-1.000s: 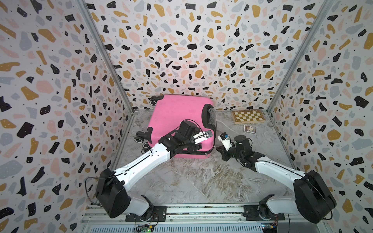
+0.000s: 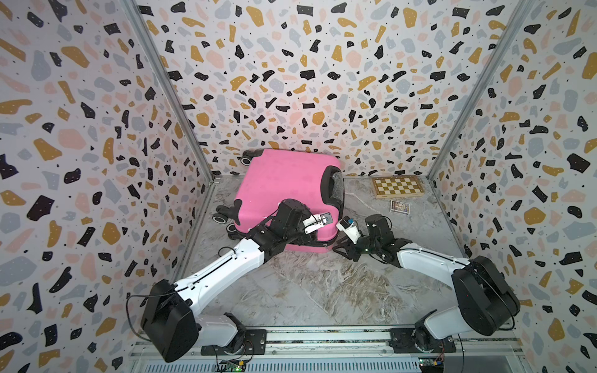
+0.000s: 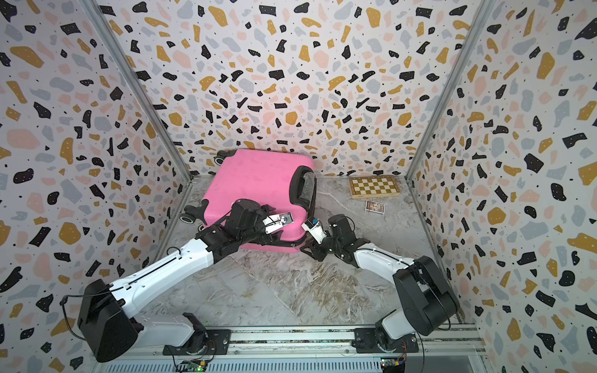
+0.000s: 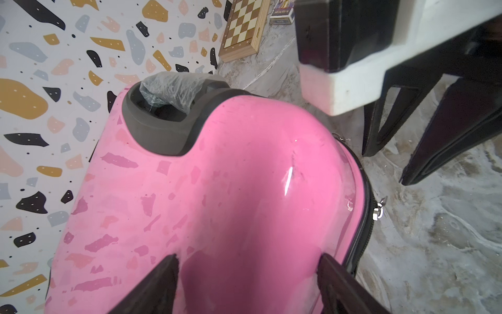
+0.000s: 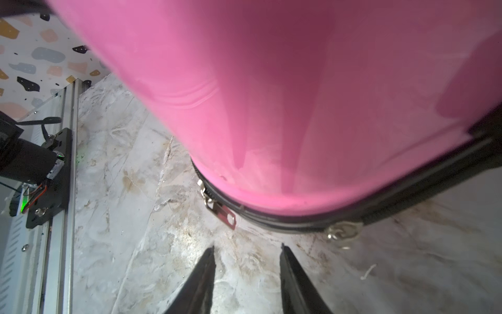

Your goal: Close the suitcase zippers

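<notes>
A glossy pink suitcase (image 2: 283,177) lies on its side at the back left of the table. Along its near right corner runs a black zipper track (image 5: 287,225). Two metal zipper pulls show on it in the right wrist view: a pull with a flat tab (image 5: 222,212) to the left, and a blurred slider (image 5: 342,230) to the right. My right gripper is part open below and between these pulls, with nothing between its fingers. Above the suitcase's pink shell, my left gripper stands part open; the shell shows between its fingers, and whether they touch it cannot be told.
A chessboard (image 2: 398,186) and a small card box (image 2: 400,207) lie at the back right. Grey suitcase wheels (image 2: 227,214) stick out to the left. The marble table (image 2: 373,298) is bare in front of both arms.
My right gripper has moved left to the suitcase corner. The left gripper has shifted slightly left over the shell. The suitcase has shifted very slightly left.
</notes>
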